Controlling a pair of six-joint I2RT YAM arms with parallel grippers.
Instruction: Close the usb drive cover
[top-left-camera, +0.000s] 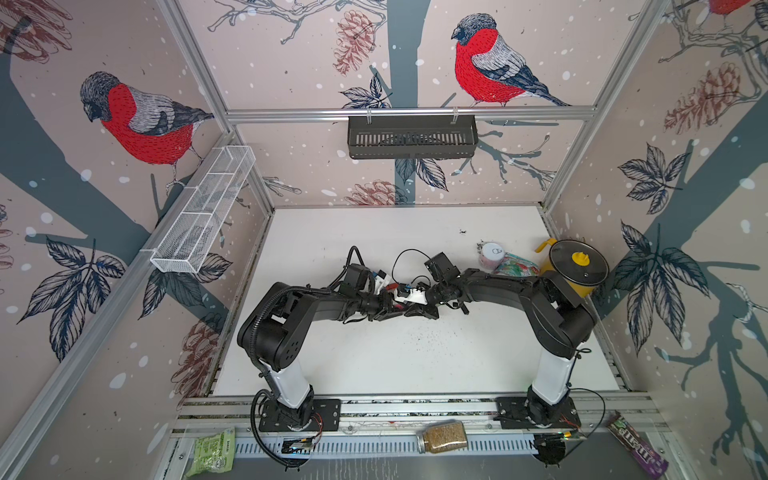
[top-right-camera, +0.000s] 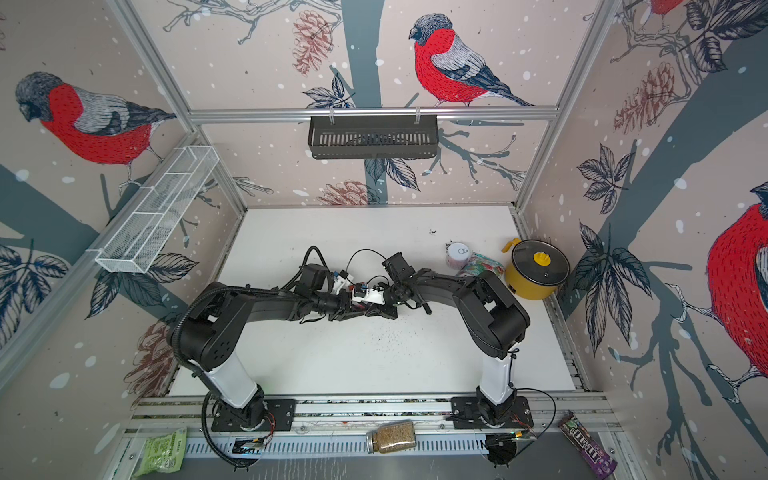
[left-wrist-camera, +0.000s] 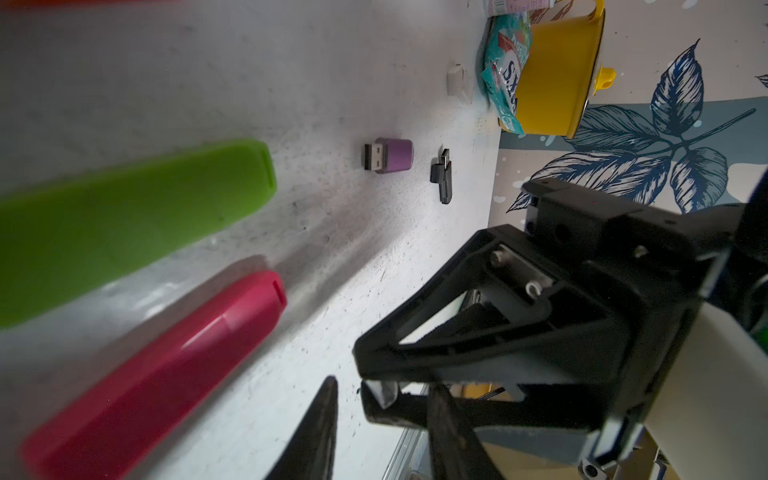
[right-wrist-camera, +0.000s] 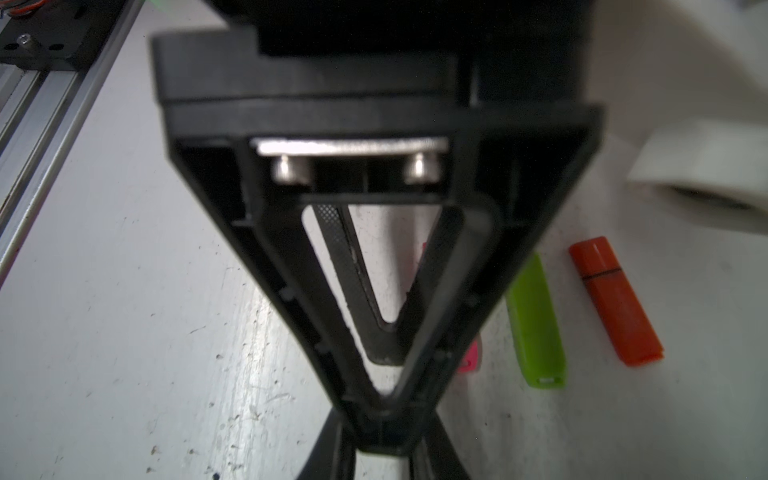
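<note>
My two grippers meet over the middle of the table, left (top-left-camera: 384, 304) and right (top-left-camera: 414, 302). In the left wrist view, the right gripper is shut on a small metallic piece at its tips; the left gripper stands open, its blurred fingertips either side of those tips. Below lie a green drive (left-wrist-camera: 128, 216), a pink drive (left-wrist-camera: 160, 384), a purple drive (left-wrist-camera: 395, 155) with bare metal plug and a black piece (left-wrist-camera: 444, 176). The right wrist view shows a red capped drive (right-wrist-camera: 614, 312); the held piece is mostly hidden there.
At the back right are a yellow pot (top-left-camera: 564, 272), a round tub (top-left-camera: 491, 254) and a teal packet (top-left-camera: 517, 267). A dark basket (top-left-camera: 412, 140) hangs on the back wall. The table's front (top-left-camera: 424, 368) is clear.
</note>
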